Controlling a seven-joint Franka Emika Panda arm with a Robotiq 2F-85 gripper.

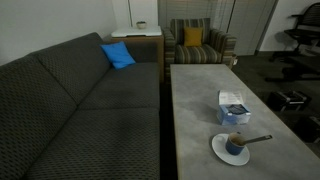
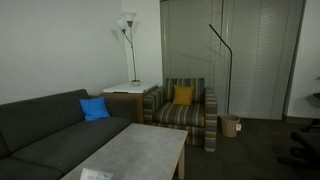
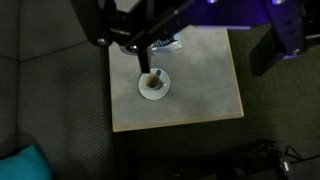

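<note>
A dark blue cup [image 1: 235, 144] stands on a white saucer [image 1: 221, 151] near the front of the grey coffee table [image 1: 195, 105]. A spoon handle [image 1: 259, 139] sticks out to the right beside it. Behind the cup is a blue-and-white box [image 1: 232, 112] with its top flaps raised. In the wrist view my gripper is open high above the table, its dark fingers spread apart. The saucer [image 3: 146, 92] and cup [image 3: 152, 82] appear below, near the left finger, well away from any contact. Neither exterior view shows the gripper.
A dark grey sofa [image 1: 110, 128] with a blue pillow [image 1: 118, 54] runs along the table's left. A striped armchair [image 2: 181, 117] with a yellow cushion [image 2: 183, 95] stands beyond its far end. Much of the tabletop is bare.
</note>
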